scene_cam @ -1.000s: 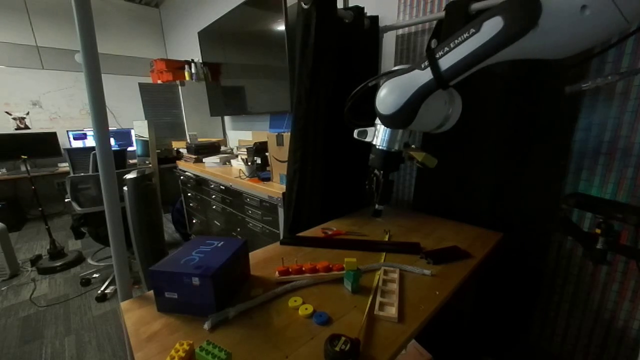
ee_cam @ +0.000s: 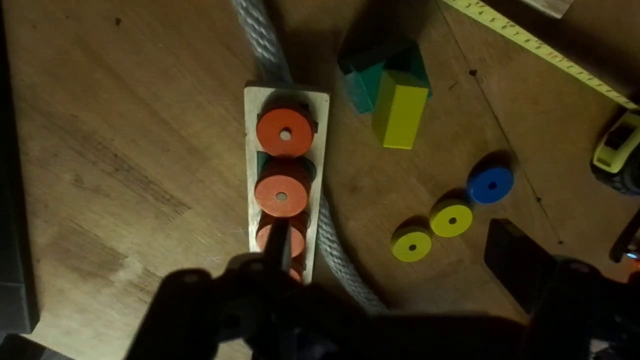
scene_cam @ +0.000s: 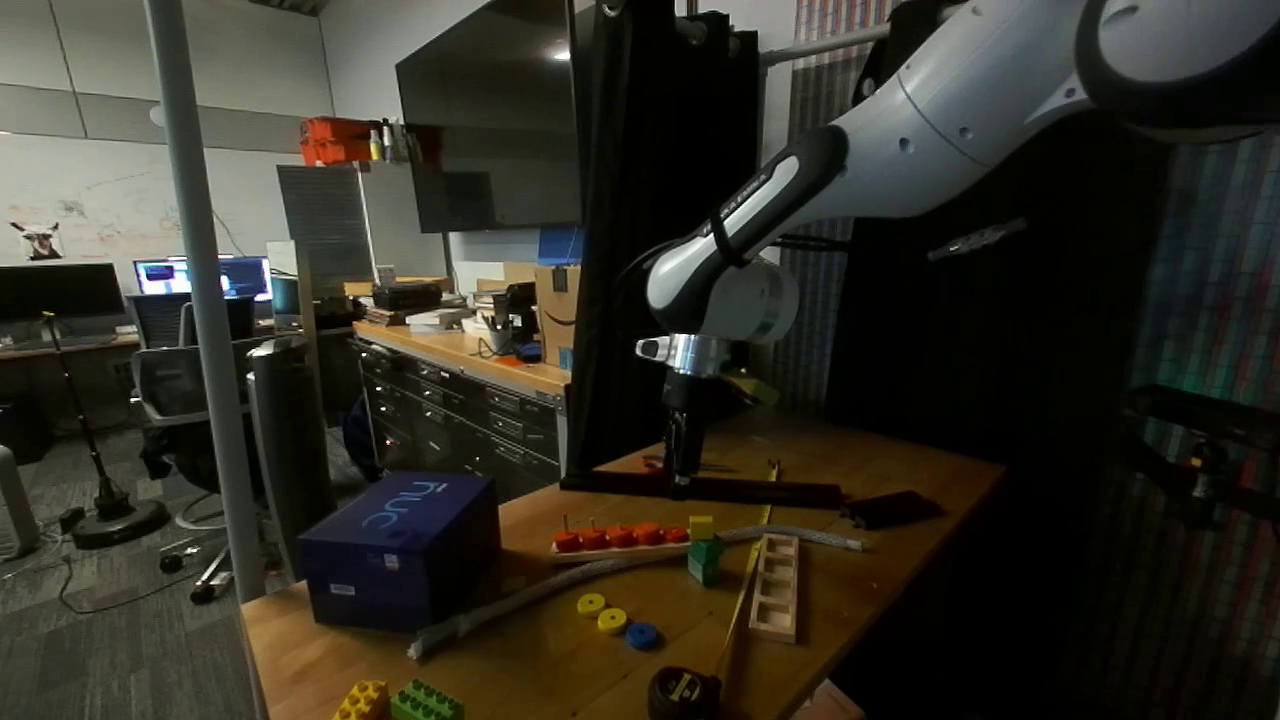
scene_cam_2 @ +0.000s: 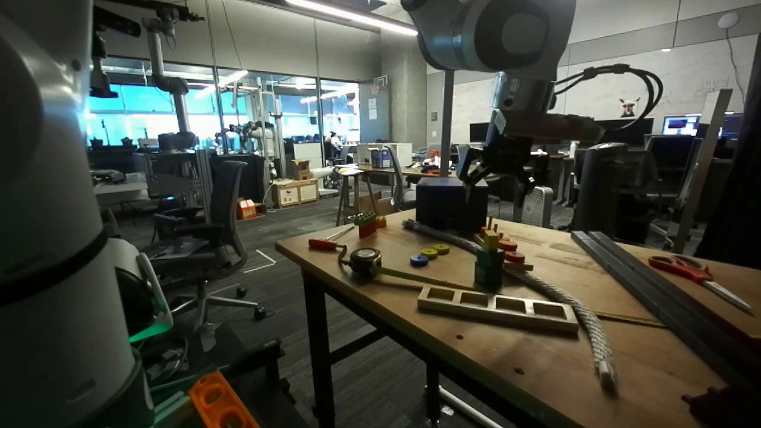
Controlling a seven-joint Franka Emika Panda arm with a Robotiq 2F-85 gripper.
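My gripper stands open above the table, its fingers wide apart and nothing held between them. In the wrist view, one dark finger overlaps the pegged wooden board [ee_cam: 318,174] carrying red discs [ee_cam: 282,195]. Loose on the wood lie two yellow discs [ee_cam: 451,218] and a blue disc [ee_cam: 490,184], between the fingers' sides and below me. A yellow block [ee_cam: 400,114] sits on green blocks [ee_cam: 363,87] beside the board. From the second exterior view, the gripper [scene_cam_2: 497,191] hangs high over the tabletop, clear of everything.
A grey rope [scene_cam: 540,588] crosses the table by the board. Around it are a blue box [scene_cam: 402,552], a slotted wooden tray [scene_cam_2: 499,305], a tape measure [scene_cam_2: 365,261] with its tape out, red-handled scissors [scene_cam_2: 681,267] and a long dark bar [scene_cam_2: 628,274].
The arm has come forward and to the left in the first exterior view, and the gripper now appears lower in it. The objects on the table have stayed put.
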